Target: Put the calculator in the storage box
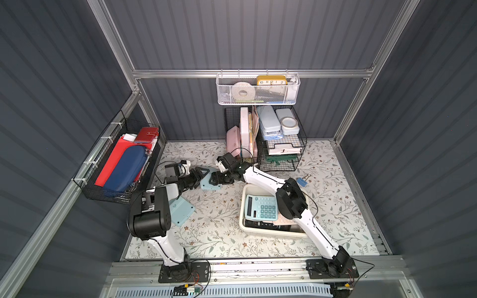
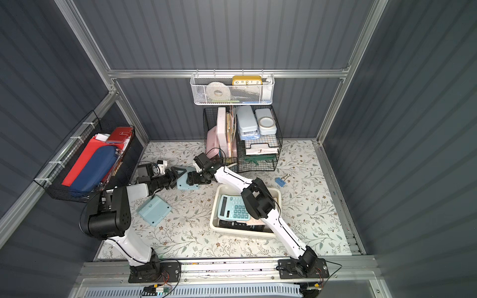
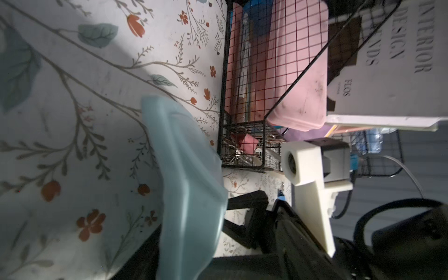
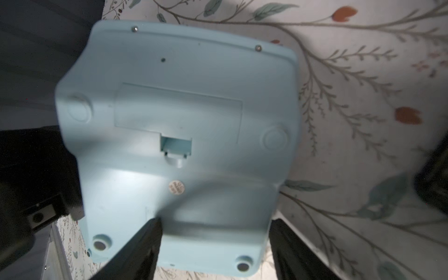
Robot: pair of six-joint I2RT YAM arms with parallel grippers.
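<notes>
A light-blue calculator [image 4: 186,200] is held back-side out above the table, between my two grippers. My right gripper [image 2: 192,176] is shut on it from the right. In the left wrist view, the calculator [image 3: 186,186] shows nearly edge-on, with dark left fingers [image 3: 224,269] on both sides of its lower end; whether they press on it is unclear. My left gripper [image 1: 199,174] stands at its left edge. The cream storage box [image 1: 242,218] sits at front right, holding another light-blue calculator [image 1: 260,208] and a pink item [image 1: 284,220]. A third light-blue calculator [image 1: 181,211] lies face down at left.
A wire rack [image 1: 295,164] with books and boxes stands at the back, close to my right gripper. At left hangs a wire basket [image 1: 106,197]. The right forearm [image 1: 265,179] passes over the box. A blue clip [image 1: 301,181] lies right of it. Front-middle table is clear.
</notes>
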